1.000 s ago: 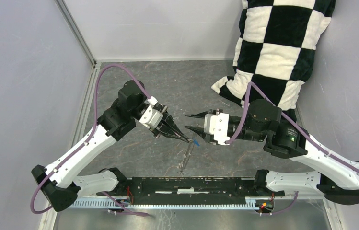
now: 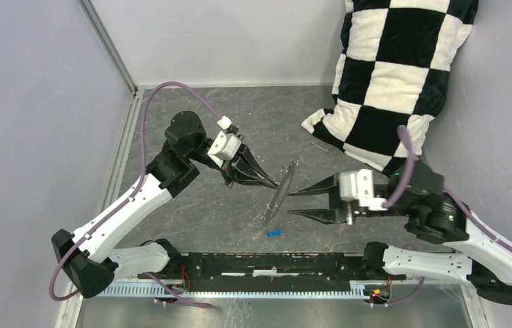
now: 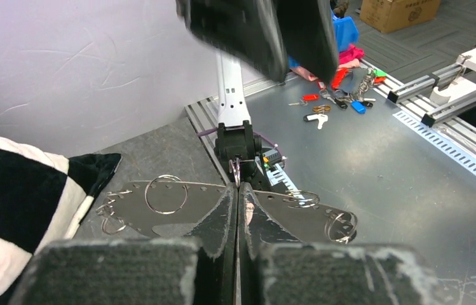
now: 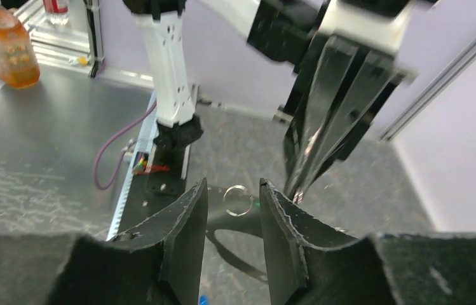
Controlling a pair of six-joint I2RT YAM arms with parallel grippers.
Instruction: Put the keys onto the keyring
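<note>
My left gripper is shut on a thin dark flat key holder (image 3: 178,206) that carries several metal rings. In the top view the holder (image 2: 281,195) hangs tilted from the tips of that gripper. To the right of it, my right gripper (image 2: 288,203) stands open, its fingers apart from the holder and nothing held. Seen from the right wrist, a holder ring (image 4: 238,201) shows beyond the gap of the right gripper. A small blue piece (image 2: 274,233), probably a key tag, lies on the grey floor below the holder.
Keys with red and blue heads (image 3: 357,107) lie scattered on the metal table (image 3: 375,159). A checkered cushion (image 2: 396,75) fills the back right corner. The grey floor (image 2: 260,109) behind the grippers is clear.
The left gripper rose with the holder, back and to the right. The right gripper drew away rightward and toward the front. The blue piece, earlier at the left gripper's tips, now lies on the floor.
</note>
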